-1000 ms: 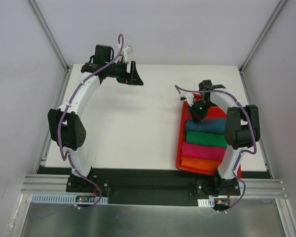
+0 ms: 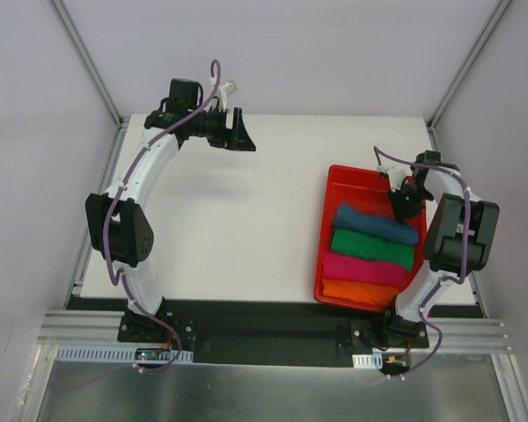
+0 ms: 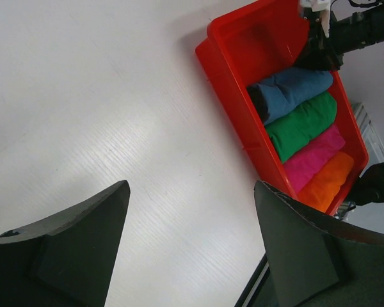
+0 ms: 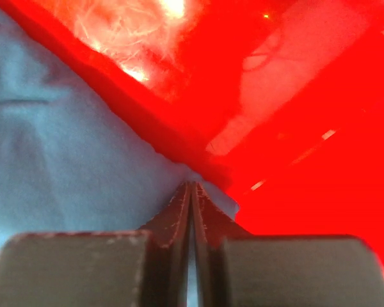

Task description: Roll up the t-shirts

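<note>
Four rolled shirts lie side by side in the red bin point(image 2: 321, 237): blue point(image 2: 370, 225), green point(image 2: 372, 249), pink point(image 2: 363, 269) and orange point(image 2: 356, 291). At the blue roll's right end, my right gripper point(image 2: 408, 213) points down into the bin. Its fingers are together in the right wrist view, the tips point(image 4: 193, 185) right against the blue cloth's edge; nothing shows between them. Over the back left of the table hangs my left gripper, its fingers wide apart around empty space.
Behind the blue roll, the bin's red floor point(image 2: 356, 189) is bare. The white table point(image 2: 246, 220) left of the bin is clear. Bin walls stand close around the right gripper.
My right gripper has gone from the blue roll's left end to its right end. That right end now slants toward the front. The left arm looks still.
</note>
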